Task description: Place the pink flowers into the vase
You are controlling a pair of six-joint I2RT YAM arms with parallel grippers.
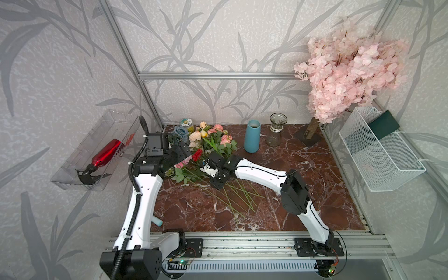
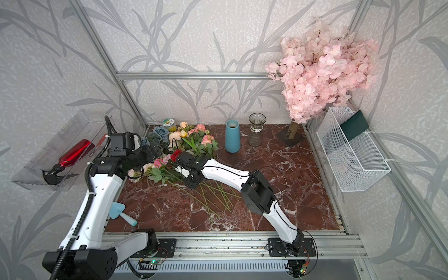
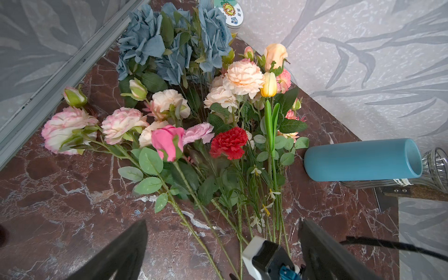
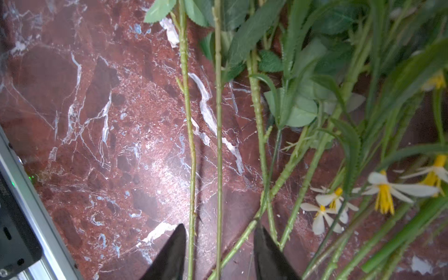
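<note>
A bright pink rose (image 3: pixel 168 142) lies in the loose heap of flowers, its stem running down toward the table's front. Other pink blooms (image 3: pixel 122 125) rest at the heap's left and back. The blue vase (image 1: pixel 252 136), upright and empty-looking, stands right of the heap. Low over the stems is my right gripper; its fingers are apart, with thin green stems (image 4: pixel 219 154) running through the gap but not pinched. My left gripper hangs open over the heap's left side, holding nothing.
A glass vase (image 1: pixel 274 135) stands beside the blue one. A pink blossom tree (image 1: pixel 350 70) and a white wire basket (image 1: pixel 382 154) occupy the right side. Free marble lies at the table's right. A light-blue trowel (image 2: pixel 122 213) lies front left.
</note>
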